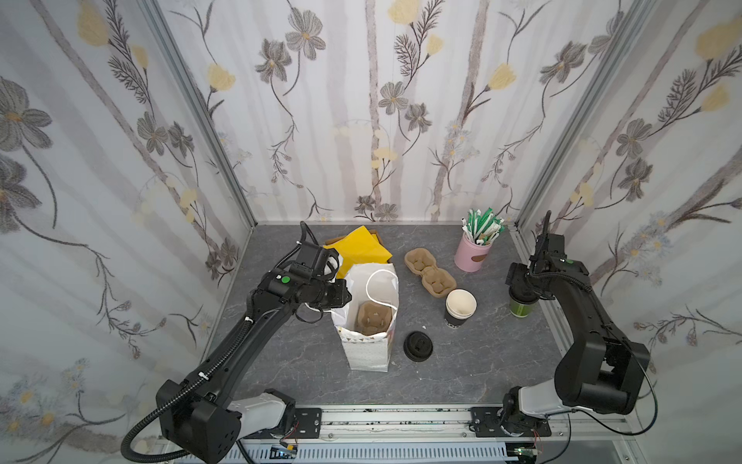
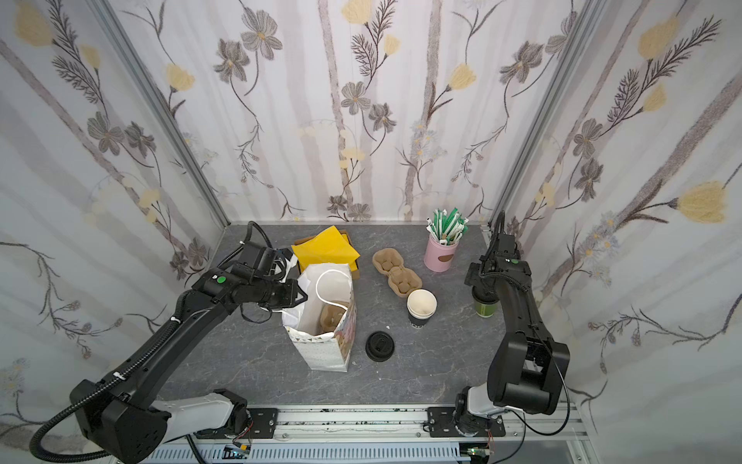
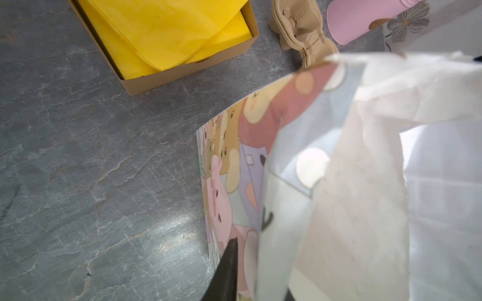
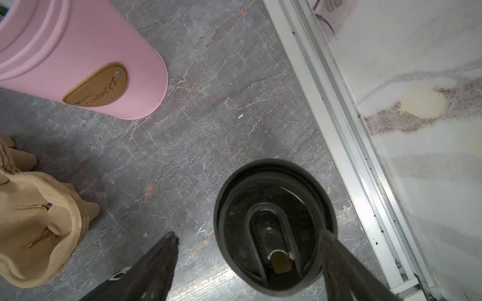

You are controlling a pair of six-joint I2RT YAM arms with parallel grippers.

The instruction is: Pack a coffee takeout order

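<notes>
A white paper bag (image 1: 367, 348) with a patterned side stands open at left centre, a brown cup carrier (image 1: 375, 318) inside it. My left gripper (image 1: 344, 294) is at its left rim, shut on the thin bag wall; in the left wrist view a dark finger (image 3: 228, 273) shows outside that wall. At the far right stands a green cup (image 1: 520, 308) with a black lid (image 4: 273, 228). Over it my right gripper is open, its fingers on either side of the lid, with a gap on the left. A loose black lid (image 1: 418, 346) lies right of the bag.
Stacked paper cups (image 1: 460, 307) stand right of centre. Behind them are another carrier (image 1: 429, 272) and a pink canister (image 1: 472, 253) of wrapped sticks. Yellow napkins (image 1: 360, 247) lie in a box behind the bag. The right wall's metal rail (image 4: 331, 135) runs close beside the green cup.
</notes>
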